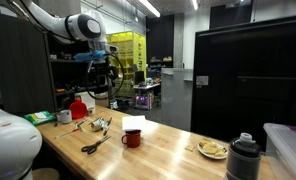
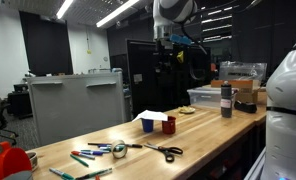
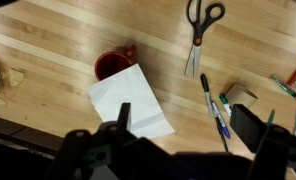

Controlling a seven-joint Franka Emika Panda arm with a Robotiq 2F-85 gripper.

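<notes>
High over the wooden table, my gripper is open, its black fingers (image 3: 115, 147) far apart and nothing held between them. Below it to the left in the wrist view lies a white sheet (image 3: 130, 103), partly hidden by a finger. The sheet rests over a blue cup (image 2: 147, 126), seen in exterior view 2. Right beside it stands a red mug (image 3: 112, 65). Scissors (image 3: 197, 38) with dark handles lie nearer the table's edge. Several pens and markers (image 3: 212, 103) are scattered to the right in the wrist view, around a small brown object (image 3: 241, 97).
A plate of chips (image 1: 212, 149) and a dark bottle (image 1: 244, 158) stand at the far end of the table. At the opposite end is a white mug (image 1: 64, 117). Bare table (image 1: 168, 155) lies between the red mug and the plate.
</notes>
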